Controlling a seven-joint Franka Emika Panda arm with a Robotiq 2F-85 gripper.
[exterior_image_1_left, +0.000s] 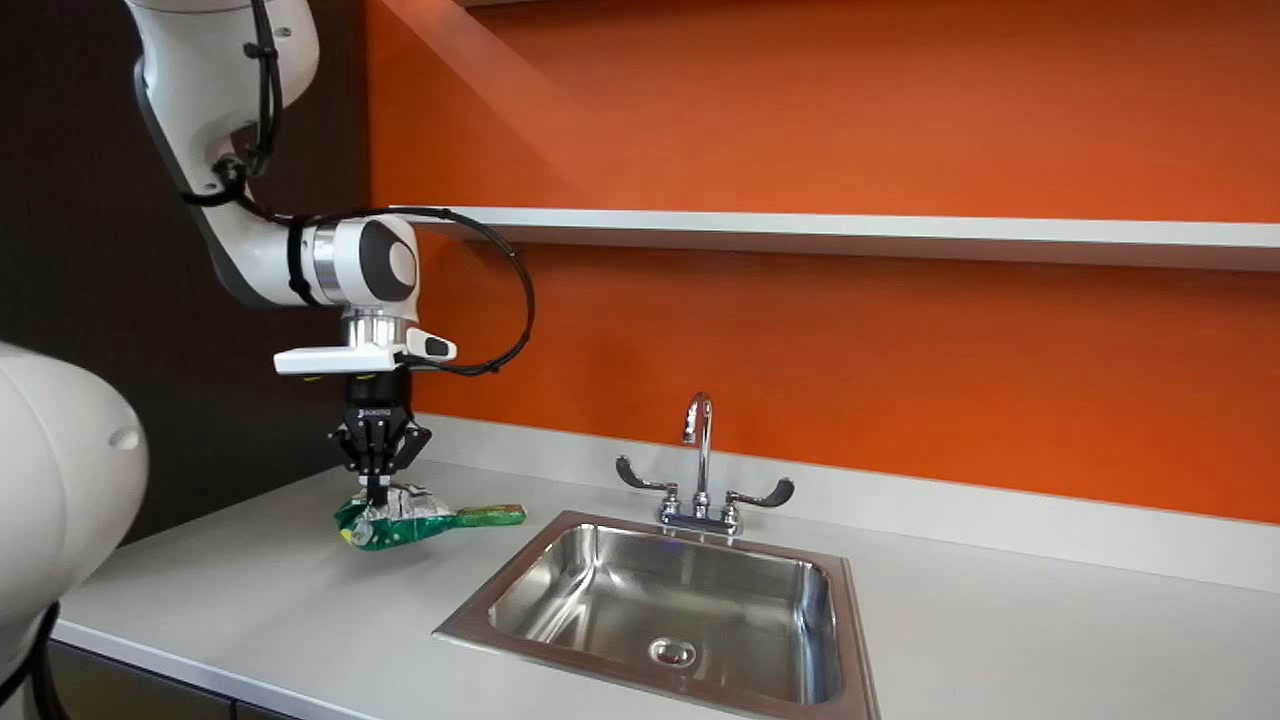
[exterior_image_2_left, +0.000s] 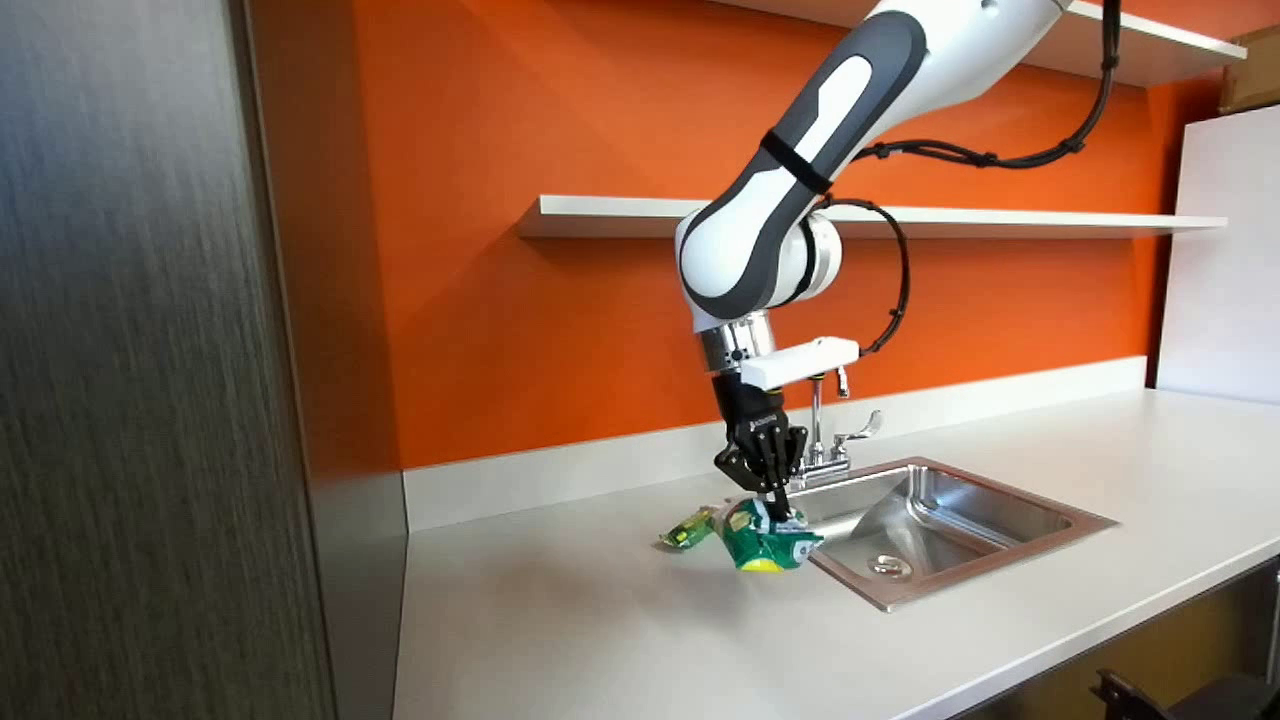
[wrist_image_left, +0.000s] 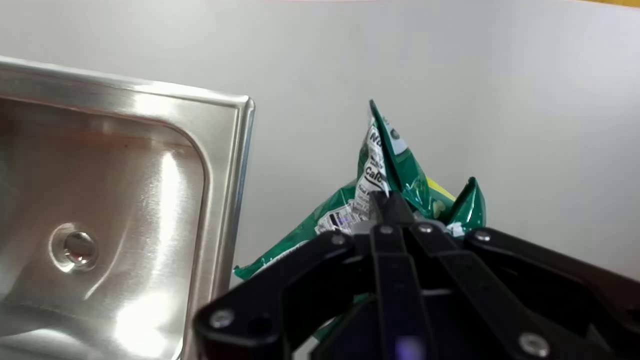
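Pinched between the fingertips of my gripper is a crumpled green and silver bag, and the fingers are shut on it. In exterior view 1 the bag hangs close above the counter, left of the sink. From the other side, in exterior view 2, the bag shows green with a yellow patch at its lower edge. The wrist view has the bag bunched up on both sides of my fingertips; much of it is hidden under the gripper. A green wrapper lies on the counter just beside the bag.
A steel sink is set into the counter, with a faucet behind it. Above runs a white shelf. A dark panel closes off the left side. Bare counter lies left of and in front of the bag.
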